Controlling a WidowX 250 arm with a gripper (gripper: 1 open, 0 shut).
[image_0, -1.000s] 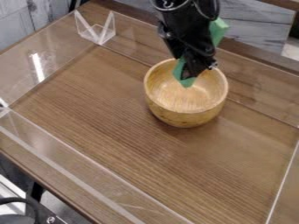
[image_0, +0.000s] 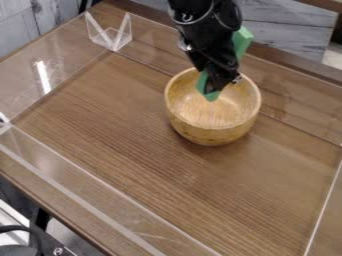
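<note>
My black gripper (image_0: 214, 70) hangs from the top of the view over a round tan bowl (image_0: 211, 118), shut on a green object (image_0: 213, 88). The green object reaches down over the bowl's back part; whether it touches the bowl cannot be told.
A clear plastic holder (image_0: 110, 30) stands at the back left of the wooden table (image_0: 120, 170). Behind the gripper at the right is the upper part of the green object (image_0: 243, 40). The front and left of the table are otherwise clear. A black cable lies at the bottom left corner.
The gripper and the green object in it have shifted slightly left and down over the bowl.
</note>
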